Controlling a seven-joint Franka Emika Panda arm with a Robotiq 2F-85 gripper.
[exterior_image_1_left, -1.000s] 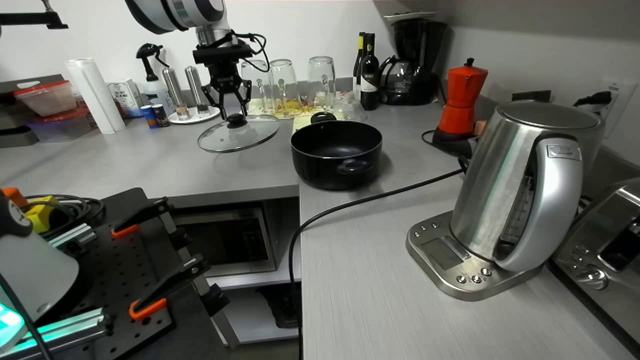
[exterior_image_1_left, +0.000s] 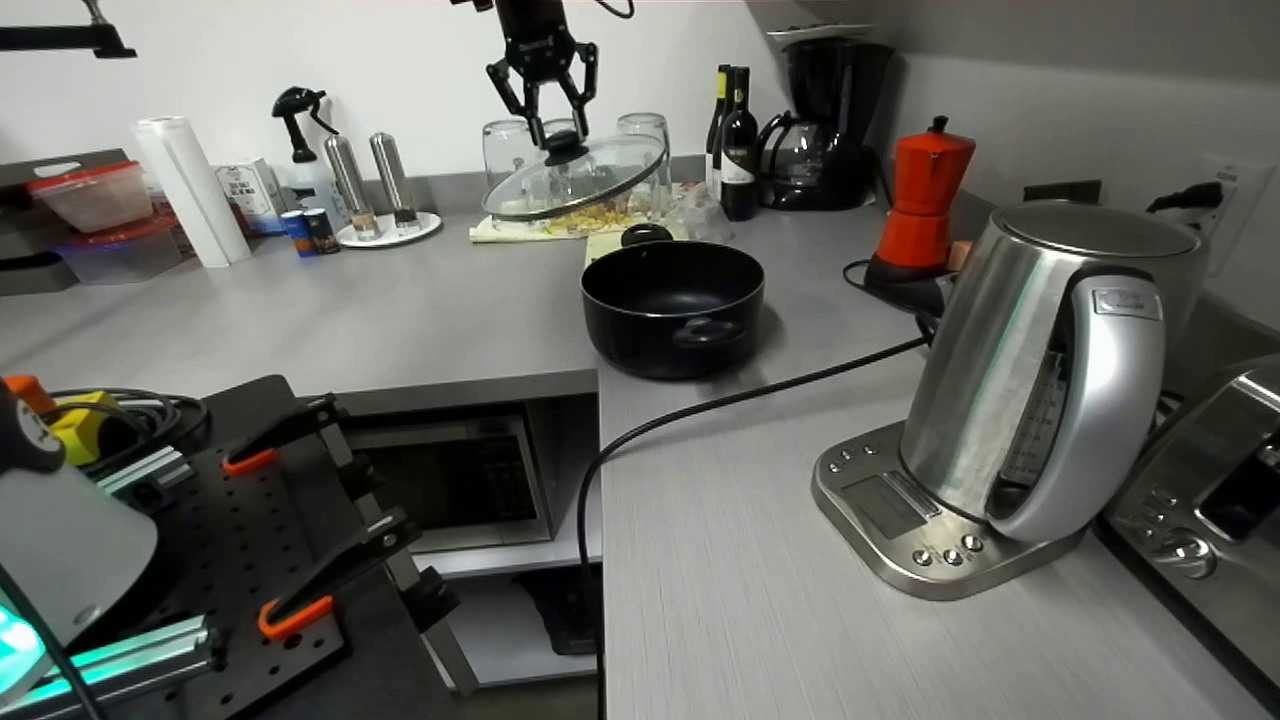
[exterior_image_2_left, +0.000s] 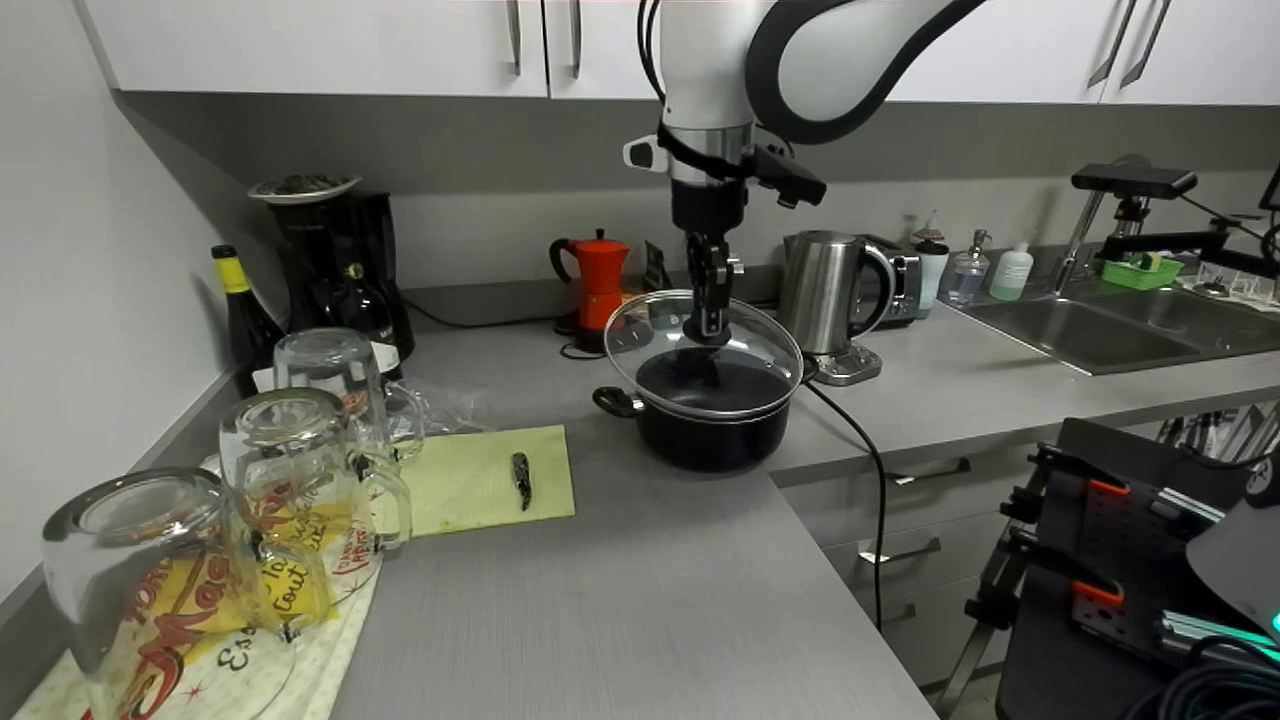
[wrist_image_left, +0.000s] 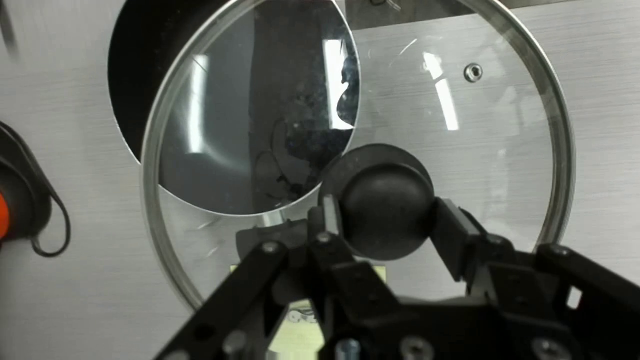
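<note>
A glass lid (exterior_image_1_left: 612, 162) with a silver steel rim hangs tilted in the air, and my gripper (exterior_image_1_left: 558, 134) is shut on its black knob (wrist_image_left: 387, 207). Below and to the right in exterior view 1 stands the black pot (exterior_image_1_left: 672, 342), open at the top and looking empty. From the wrist, the lid overlaps only part of the pot (wrist_image_left: 129, 78), off to one side of its opening. Exterior view 2 shows the lid (exterior_image_2_left: 642, 342) in front of the pot (exterior_image_2_left: 708, 446) in line of sight, with the gripper (exterior_image_2_left: 708, 330) above it.
A yellow-green cloth (exterior_image_2_left: 456, 480) with a small dark object (exterior_image_2_left: 521, 480) lies beside the pot. Glass mugs (exterior_image_2_left: 318, 450) stand upside down nearby. The red moka pot (exterior_image_1_left: 921, 198), steel kettle (exterior_image_1_left: 1020, 360) and a black cable (exterior_image_1_left: 768, 386) are to the right in exterior view 1.
The gripper and lid have risen and moved right in exterior view 1, nearer to the pot. The lid is tilted more than before. The pot has stayed in place.
</note>
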